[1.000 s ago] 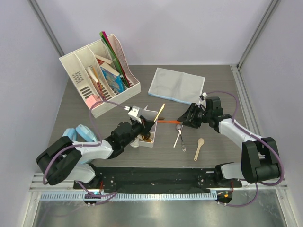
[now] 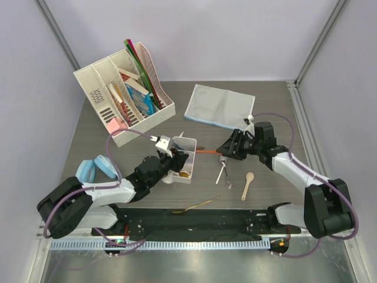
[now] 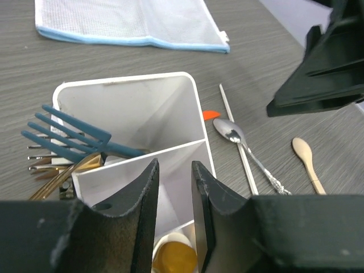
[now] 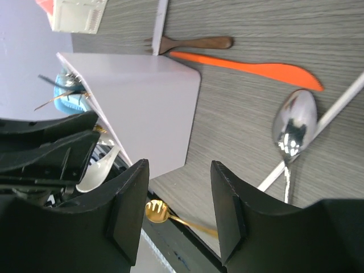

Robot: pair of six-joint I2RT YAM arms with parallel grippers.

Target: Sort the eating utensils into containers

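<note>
A white divided container (image 3: 131, 102) at the centre holds forks, including a blue one (image 3: 79, 136), and yellowish utensils. My left gripper is over it, part open with nothing seen between its fingers. My right gripper hangs part open and empty to the right, near an orange knife (image 4: 256, 71), a brown-handled fork (image 4: 202, 42), a silver spoon (image 4: 293, 125) and a white stick (image 3: 247, 170). A wooden spoon (image 2: 245, 186) lies further right; a gold utensil (image 2: 197, 206) lies at the front edge.
A large white organizer (image 2: 94, 94) stands back left, a pale mesh pouch (image 2: 218, 106) lies at the back, and blue-white items (image 2: 105, 166) lie at the left. The front right table is fairly clear.
My left gripper has moved slightly left; the long yellowish utensil that stuck up at it no longer shows above the container. The right arm has shifted slightly.
</note>
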